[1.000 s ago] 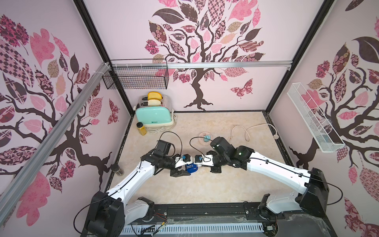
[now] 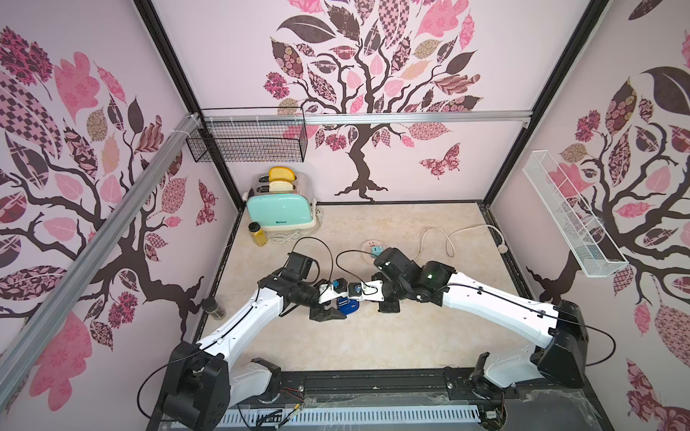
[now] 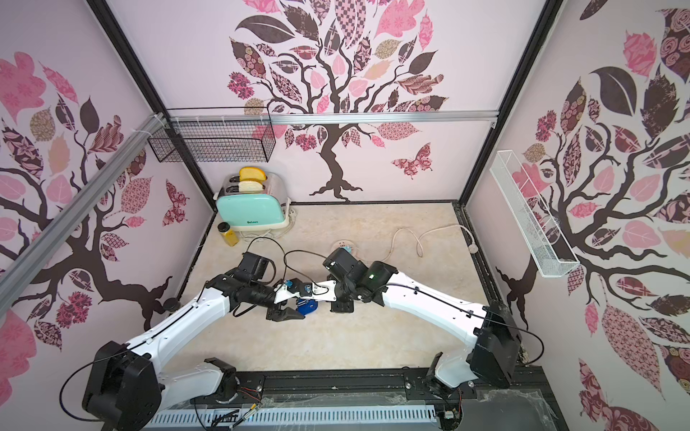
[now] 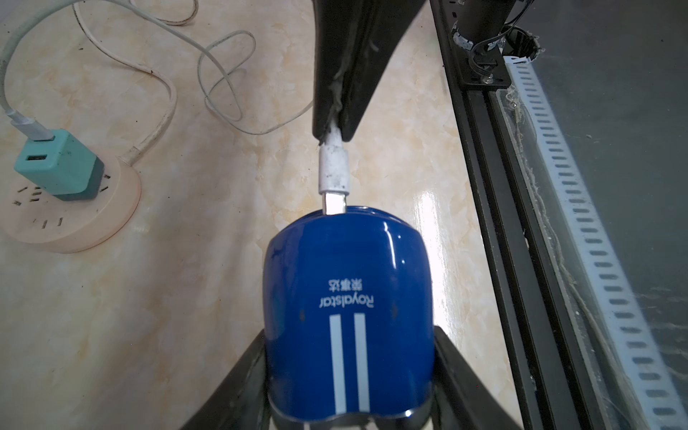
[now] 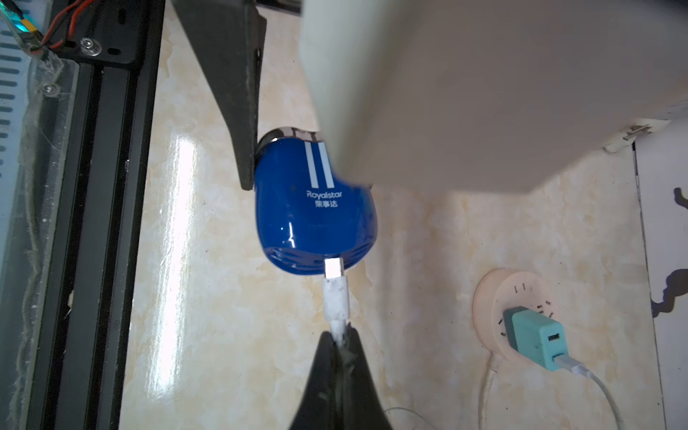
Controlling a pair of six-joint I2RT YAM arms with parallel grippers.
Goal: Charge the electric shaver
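Observation:
The blue Royalstar shaver (image 4: 349,265) sits between the fingers of my left gripper, which is shut on its sides. My right gripper is shut on the white cable plug (image 5: 335,297), gripping it by its cable end. In the left wrist view the plug's metal tip (image 4: 334,203) meets the shaver's end edge. Part of that metal still shows, and how deep it sits cannot be told. The right wrist view also has the tip at the shaver's end (image 5: 315,261), in line with it. A white part of the left arm hides some of the shaver there.
A teal charger (image 4: 61,165) with a white cable plugged in stands in the round pink power strip (image 4: 93,229). Behind are a toaster (image 2: 280,208) and a yellow jar (image 2: 257,233). The front table is clear.
My right arm has moved left in small steps, bringing its gripper closer to the left gripper and the shaver. The left arm looks nearly still.

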